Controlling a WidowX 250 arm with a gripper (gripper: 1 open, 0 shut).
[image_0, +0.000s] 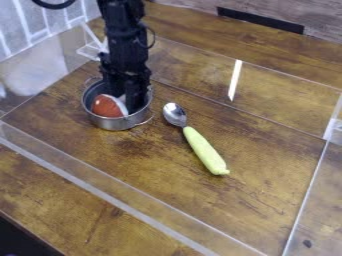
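Note:
A metal pot (123, 121) sits on the wooden table at left of centre, holding a red round object (108, 106) with something pale beside it. My black gripper (122, 86) reaches down from the top to the pot's back part, over or inside it; its fingertips are too dark and small to tell their state. A spoon (175, 115) with a long pale yellow-green handle lies right of the pot.
The table (267, 190) is largely clear at right and in front. A thin white streak of reflected light shows at the back right.

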